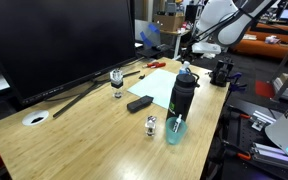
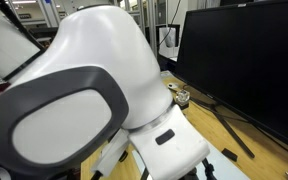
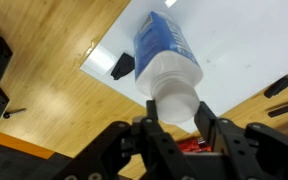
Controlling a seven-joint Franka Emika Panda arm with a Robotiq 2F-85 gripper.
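Observation:
In the wrist view, a bottle point(image 3: 162, 45) with a blue-and-white label points away from the camera, its pale round cap point(image 3: 174, 98) nearest me. My gripper is shut on the bottle at its capped end, with black fingers point(image 3: 210, 122) on either side. Whether the base of the bottle touches anything cannot be seen. A small white-and-blue shape point(image 1: 184, 72) shows above a black cylinder point(image 1: 182, 99) in exterior view 1; it is too small there to name surely. The white arm point(image 2: 134, 70) fills much of exterior view 2 and hides the held bottle.
White paper point(image 1: 156, 88) covers part of the wooden table point(image 1: 74, 140). A black block point(image 1: 140, 103), small silvery items point(image 1: 151, 126) and a teal container point(image 1: 175, 133) stand nearby. A large monitor point(image 1: 59, 45) lines the back. The table's left front is mostly clear.

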